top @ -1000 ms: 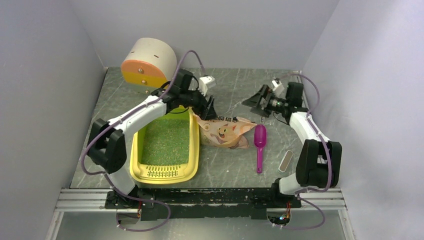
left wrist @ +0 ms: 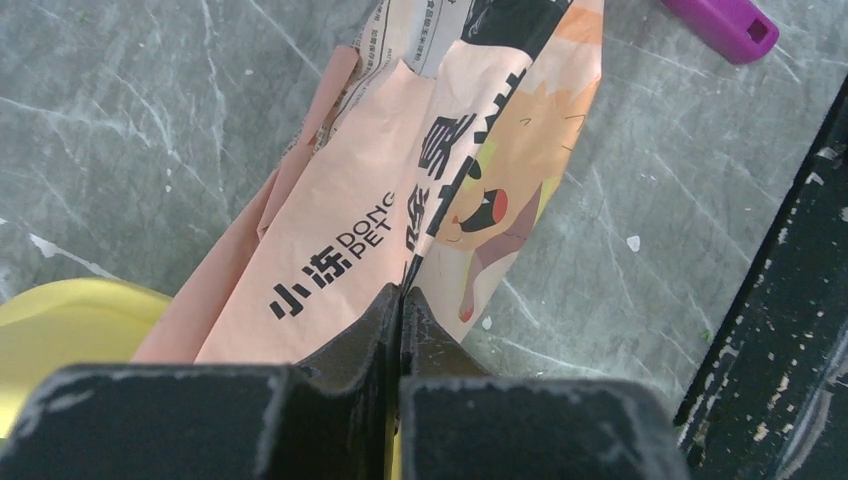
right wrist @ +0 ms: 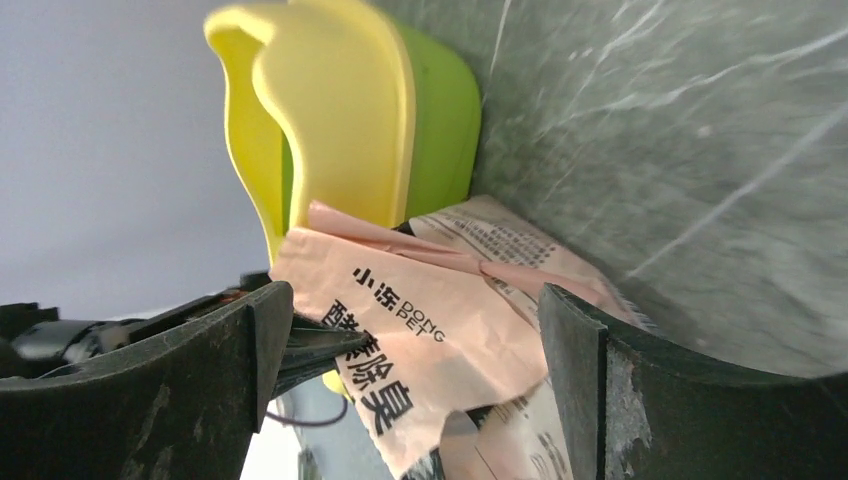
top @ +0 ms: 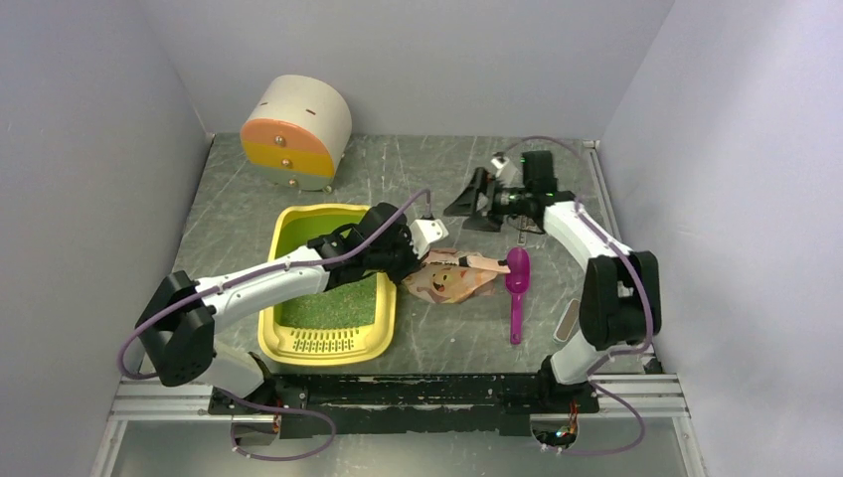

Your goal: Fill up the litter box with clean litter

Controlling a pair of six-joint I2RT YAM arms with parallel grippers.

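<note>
A pink paper litter bag (top: 447, 286) with printed lettering and a cartoon face lies right of the yellow litter box (top: 328, 348), which has green litter inside. My left gripper is shut on the bag's folded top edge. My right gripper stands open above and behind the bag's right part, with the pink flaps in view between and beyond its fingers; whether it touches them I cannot tell.
A purple scoop (top: 516, 273) lies right of the bag, a small oblong object (top: 566, 320) farther right. A rounded cabinet (top: 296, 129) stands at the back left. Grey table (top: 447, 338) is clear in front of the bag.
My left gripper has moved toward the front, pulling the bag's top edge with it, and has shut on it. My right gripper has swung left toward the bag.
</note>
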